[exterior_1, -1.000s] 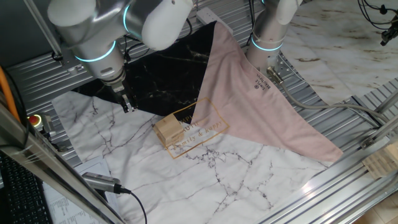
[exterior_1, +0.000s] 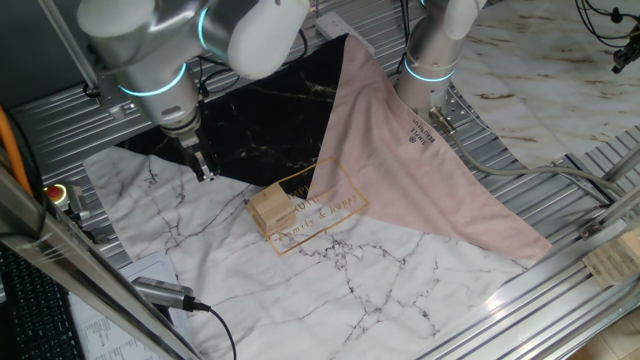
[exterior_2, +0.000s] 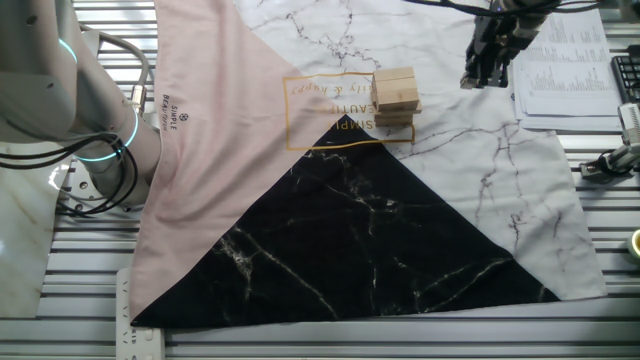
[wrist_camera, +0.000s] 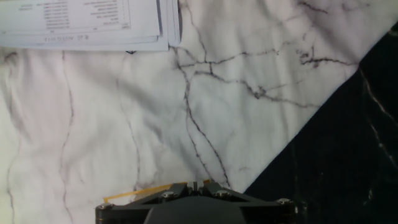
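Observation:
A small stack of pale wooden blocks (exterior_1: 269, 208) stands on the printed cloth, partly over the gold-framed lettering; its upper block (exterior_2: 395, 88) sits above thinner pieces. My gripper (exterior_1: 206, 176) hangs in the air to the left of the stack in the first exterior view, apart from it. From the opposite side, the gripper (exterior_2: 484, 82) appears to the right of the blocks. At the bottom of the wrist view, the gripper's (wrist_camera: 194, 185) fingers come together, and nothing shows between them. The blocks are out of the wrist view.
The cloth has a white marbled part (exterior_1: 400, 290), a black part (exterior_2: 350, 240) and a pink part (exterior_1: 375, 150), with shallow wrinkles. Printed papers (wrist_camera: 81, 22) lie by its edge. A cabled camera (exterior_1: 165, 293) and a keyboard (exterior_1: 35, 310) are at the lower left.
The blocks and cloth have not moved.

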